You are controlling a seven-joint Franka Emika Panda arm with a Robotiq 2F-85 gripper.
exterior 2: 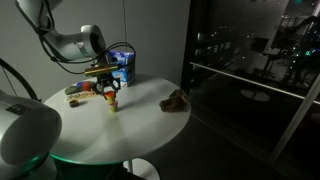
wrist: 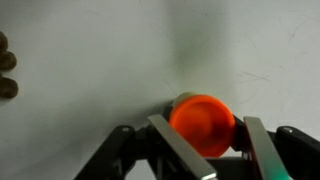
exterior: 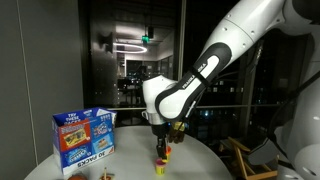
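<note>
A small object with a round orange top (wrist: 203, 124) sits between the fingers of my gripper in the wrist view. The fingers are shut on it, and its lower part is mostly hidden. In the first exterior view, my gripper (exterior: 163, 147) points down over the table with the orange piece (exterior: 168, 151) at its tips. Just below and nearer the camera stands a small yellow and pink cup (exterior: 160, 168). From the other side, the orange piece (exterior 2: 110, 96) appears directly above something yellow (exterior 2: 113, 106); whether they touch I cannot tell.
A blue, red and yellow box (exterior: 85, 137) stands at the left of the round white table. A brown object (exterior 2: 175, 101) lies near the table's edge. Brown round pieces (wrist: 6, 62) show at the wrist view's left. The table's front is clear.
</note>
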